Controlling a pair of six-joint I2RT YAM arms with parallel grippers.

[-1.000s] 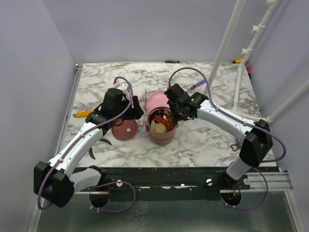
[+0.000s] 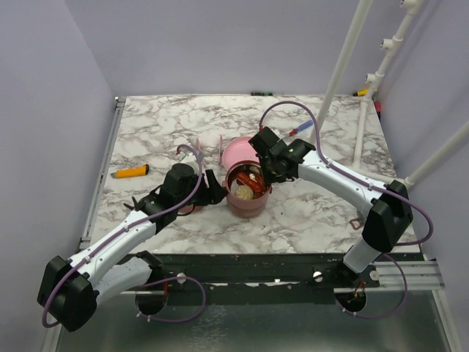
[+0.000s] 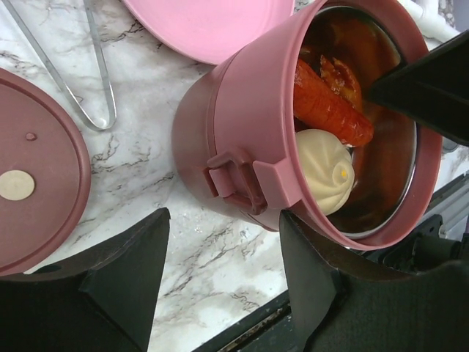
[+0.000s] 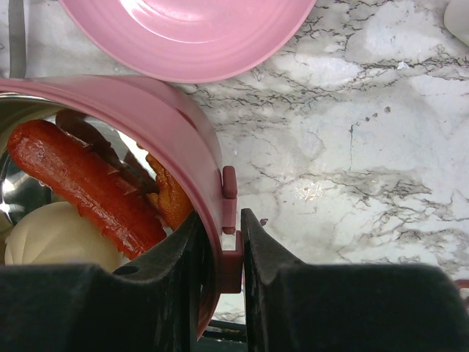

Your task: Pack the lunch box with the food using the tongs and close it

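The pink lunch box (image 2: 246,204) stands uncovered at the table's front middle. Inside it show a red sausage (image 4: 86,183), a pale bun (image 3: 324,170) and a browned piece of food (image 4: 170,194). My right gripper is shut on the box's right wall, one finger inside and one outside. My left gripper is open beside the box's left side, its gap empty and facing the latch (image 3: 237,182). Behind the box lies a pink plate (image 2: 237,150), empty where it shows. The round lid (image 3: 37,172) rests on the table to the left.
Metal tongs (image 3: 91,88) lie left of the plate. A yellow-orange tool (image 2: 130,171) is at the far left and a blue-handled one (image 2: 300,128) at the back right. White pipes (image 2: 342,66) rise on the right. Bare marble (image 4: 344,154) lies right of the box.
My left gripper has come down and forward beside the lunch box, now covering most of the lid in the top view. The box and right gripper have shifted slightly right.
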